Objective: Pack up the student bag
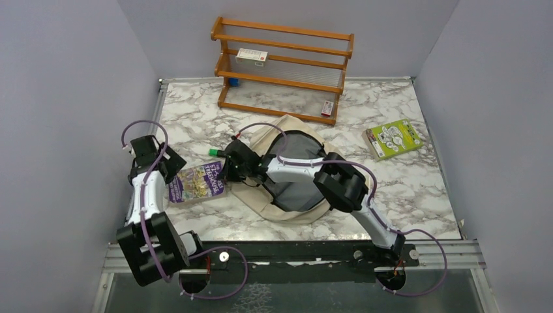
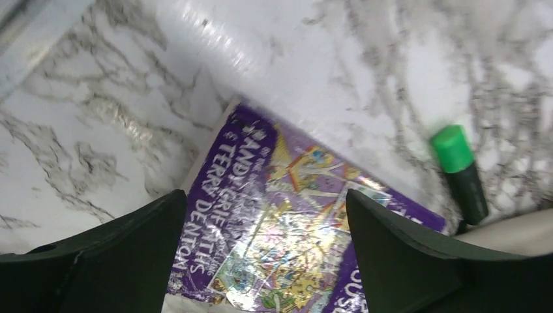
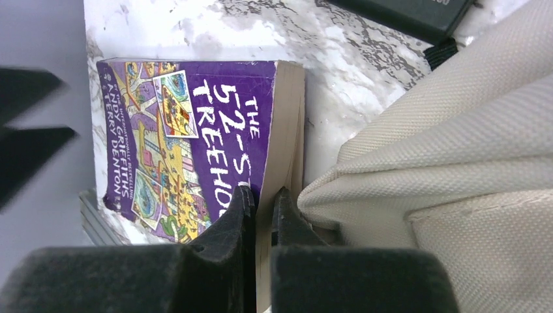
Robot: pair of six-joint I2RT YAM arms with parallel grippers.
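Note:
A purple book [image 1: 197,181] lies at the left of the table, its yellow-patterned cover up. My right gripper is shut on the edge of this book's right side, with the pages between its fingers. Over the book's left end my left gripper stands open, the cover showing between its fingers and nothing held. The beige bag [image 1: 267,207] with a grey lining [image 1: 303,195] lies open under the right arm, its rim [image 3: 326,189] close beside the book.
A dark marker with a green cap [image 2: 453,151] lies behind the book, near the bag. At the back stands a wooden rack [image 1: 280,75] with a white box [image 1: 252,56]. A green book [image 1: 394,138] rests far right, with bare marble around it.

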